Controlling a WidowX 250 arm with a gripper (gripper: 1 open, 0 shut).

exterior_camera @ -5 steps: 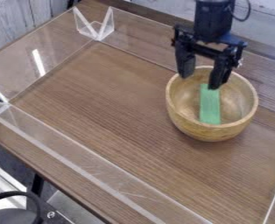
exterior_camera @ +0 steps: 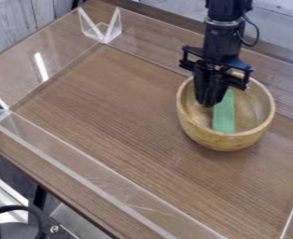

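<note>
A round wooden bowl [exterior_camera: 199,131] sits on the wooden table at the right. Inside it lies a long green object [exterior_camera: 224,117]. My black gripper [exterior_camera: 208,93] comes down from the top and reaches into the left part of the bowl, shut, with its tip low over the inside; I see nothing clearly held, though the dark body hides part of the bowl.
The wooden table [exterior_camera: 99,149] is clear across the middle and left. A clear V-shaped piece [exterior_camera: 99,26] stands at the upper left. Black equipment [exterior_camera: 19,224] is at the lower left corner.
My gripper has moved down and slightly left into the bowl. The green object stays in about the same place.
</note>
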